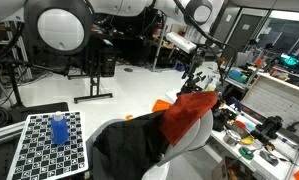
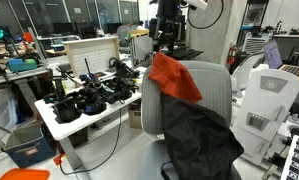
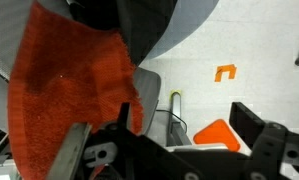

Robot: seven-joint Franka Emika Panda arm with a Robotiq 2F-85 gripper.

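A red-orange cloth [image 1: 189, 117] drapes over the top of a grey chair's backrest [image 2: 217, 82]. Below it hangs a black cloth [image 2: 201, 140], spread down the backrest towards the seat. My gripper is open, its dark fingers [image 3: 251, 125] wide apart at the bottom of the wrist view. Nothing is between them. In that view the red-orange cloth [image 3: 74, 85] fills the left side, partly behind the left finger, and the black cloth [image 3: 147, 22] shows at the top. From the exterior views, the arm hangs above the chair, apart from both cloths.
A blue bottle [image 1: 59, 129] stands on a checkered board [image 1: 44, 152] at the left. Behind the chair, a white table [image 2: 84, 128] carries several dark objects. An orange item [image 3: 217, 136] lies on the pale floor [image 3: 204, 85]. A cluttered bench stands at the right.
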